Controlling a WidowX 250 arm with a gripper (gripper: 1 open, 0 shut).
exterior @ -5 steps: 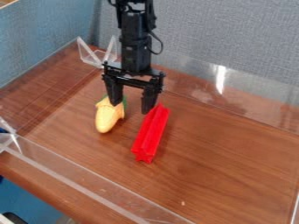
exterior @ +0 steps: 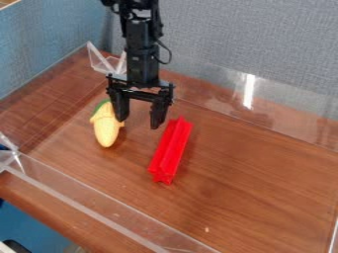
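My gripper (exterior: 138, 111) hangs from the top centre of the view, open, its two fingers pointing down at either side over the table. A yellow corn-like toy (exterior: 106, 128) with some green at its top lies just below and beside the left finger, partly behind it; whether they touch I cannot tell. A long red block (exterior: 171, 151) lies diagonally to the right, a little below the right finger.
The wooden table (exterior: 251, 193) is bounded by clear low walls. Grey and blue padded panels (exterior: 258, 44) stand behind and to the left. The right half and front middle of the table are otherwise clear.
My gripper has shifted slightly left over the last second, staying open. The toy has shifted slightly left and turned, while the red block looks nearly unmoved.
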